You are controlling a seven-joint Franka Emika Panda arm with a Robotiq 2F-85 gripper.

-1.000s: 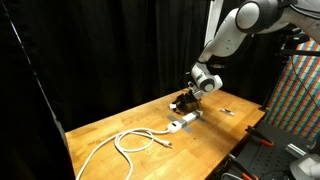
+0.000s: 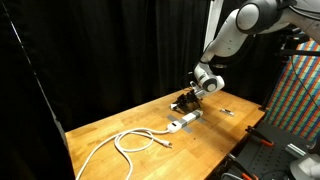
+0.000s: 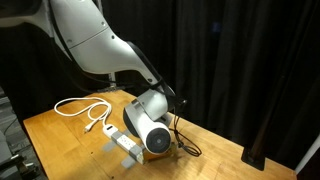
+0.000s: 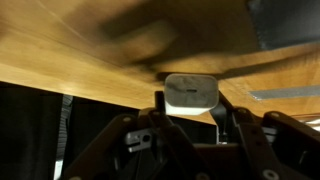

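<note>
In the wrist view a small block with a pale, rounded-rectangular face (image 4: 191, 90) sits between the fingertips, and my gripper is shut on it. Exterior view 1 shows the gripper (image 2: 184, 103) low over the far part of the wooden table, close to the black curtain. Whether the block touches the table cannot be told. From exterior view 2 the white arm (image 3: 150, 130) hides the fingers and the block.
A white power strip (image 2: 185, 121) lies on the table on the near side of the gripper, its white cord (image 2: 122, 145) looped to the left. Small light pieces (image 2: 228, 112) lie to the right. A black curtain (image 2: 120, 60) closes off the back. The table's left part is largely clear.
</note>
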